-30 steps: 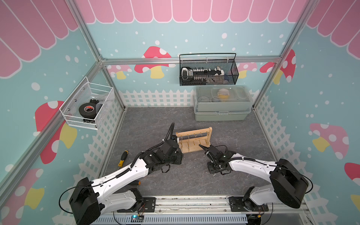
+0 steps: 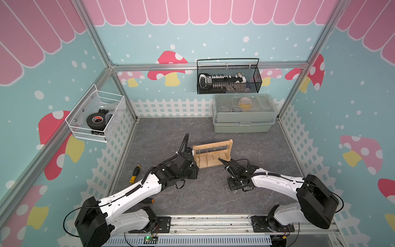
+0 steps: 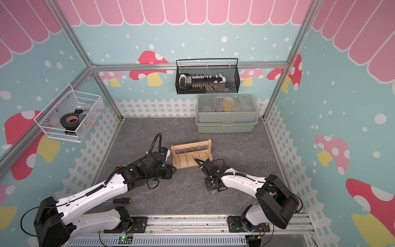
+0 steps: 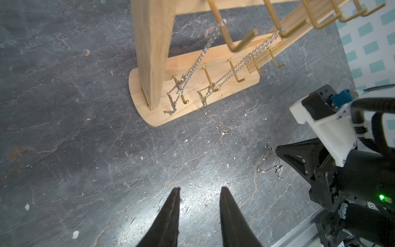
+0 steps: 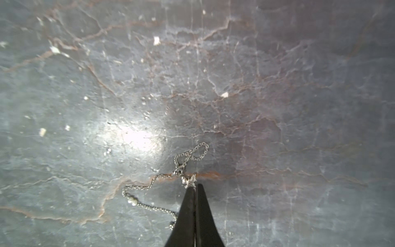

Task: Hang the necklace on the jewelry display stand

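Note:
A wooden jewelry display stand point(image 2: 213, 161) with brass hooks stands mid-table. In the left wrist view, one silver necklace point(image 4: 193, 68) hangs from its nearest upper hook, and another chain point(image 4: 246, 59) from the hook beside it; their lower ends reach the base. A loose silver necklace point(image 5: 150, 185) lies on the table at my right gripper. Those fingers are shut, their tips right by its small pendant point(image 5: 189, 180), with nothing visible between them. At the stand's left front, my left gripper is open, its fingers apart over bare table.
Behind the stand sits a green lidded box point(image 2: 244, 119). A yellow-handled screwdriver point(image 2: 135, 174) lies at the left, and an orange-tipped handle point(image 3: 122, 200) near the left arm's base. Open tabletop point(image 2: 212, 195) separates the two arms in front of the stand.
My left gripper has shifted slightly left, away from the stand. The right arm and the stand look unmoved.

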